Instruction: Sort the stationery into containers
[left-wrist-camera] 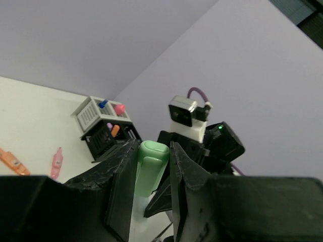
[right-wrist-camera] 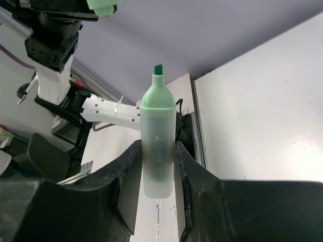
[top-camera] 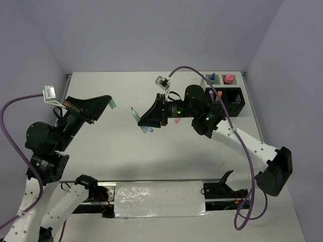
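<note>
My left gripper is shut on a green cap point(left-wrist-camera: 154, 156), held in the air left of centre in the top view. My right gripper is shut on an uncapped green highlighter point(right-wrist-camera: 157, 126), green tip upward in the right wrist view. The two are apart. A pink pen point(left-wrist-camera: 56, 162) and an orange pen point(left-wrist-camera: 15, 161) lie on the table, along with a blue pen point(top-camera: 150, 129), mostly hidden in the top view.
At the back right stand a light organizer point(left-wrist-camera: 90, 113) with blue and pink items and a black one point(top-camera: 233, 101) with purple and orange items. The table's left half is clear.
</note>
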